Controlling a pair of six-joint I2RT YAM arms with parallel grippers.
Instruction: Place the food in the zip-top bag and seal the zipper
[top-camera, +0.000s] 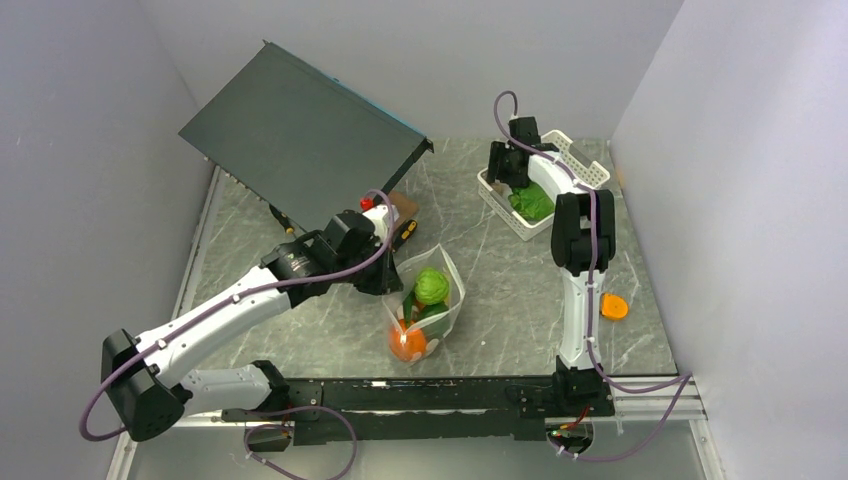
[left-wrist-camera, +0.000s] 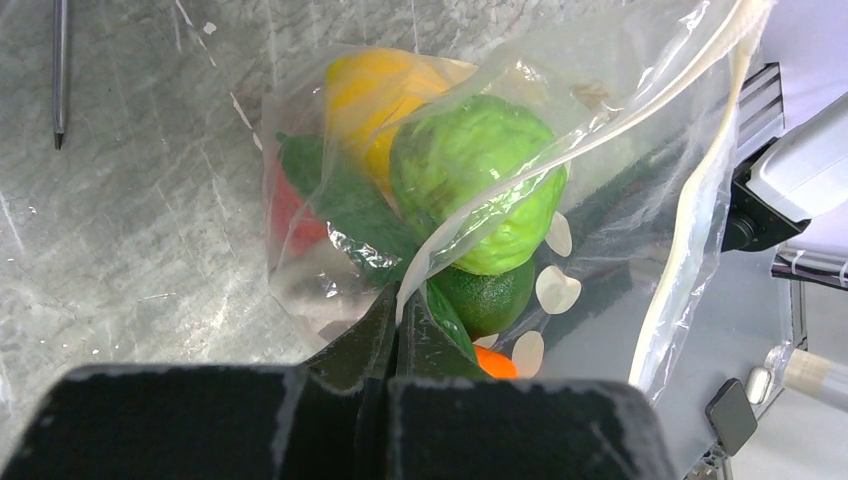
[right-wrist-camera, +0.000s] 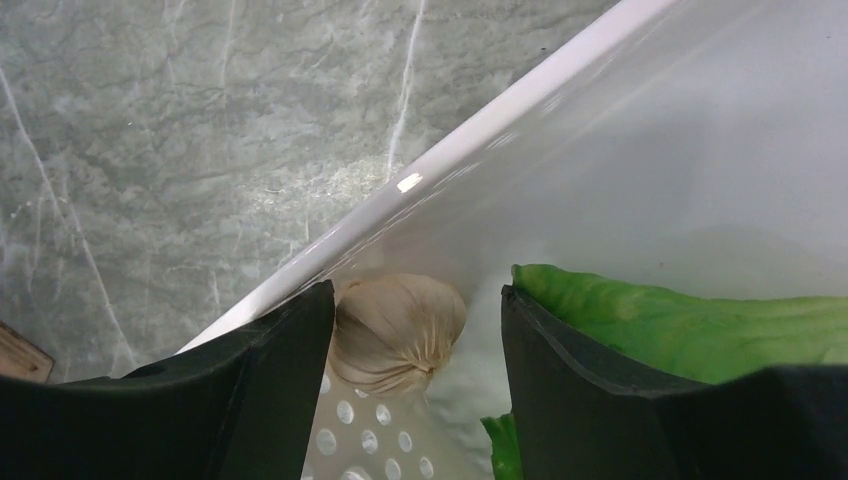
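Observation:
In the left wrist view, the clear zip top bag (left-wrist-camera: 480, 200) stands with its mouth open, and my left gripper is shut on the bag's rim. Inside lie a round green vegetable (left-wrist-camera: 475, 180), a yellow piece (left-wrist-camera: 375, 100), a dark green avocado-like piece (left-wrist-camera: 490, 298), something red and something orange. My right gripper reaches into the white basket (right-wrist-camera: 350, 225), its fingers apart on either side of a tan garlic-like bulb (right-wrist-camera: 398, 330). The left finger (right-wrist-camera: 318, 310) is close against the bulb; a gap shows on the right. A green leafy vegetable (right-wrist-camera: 680, 325) lies beside the right finger.
A dark slanted panel (top-camera: 310, 130) stands at the back left, with a yellow-handled tool (top-camera: 404, 234) near its edge. An orange round object (top-camera: 613, 307) lies at the right. The table between bag and basket is clear.

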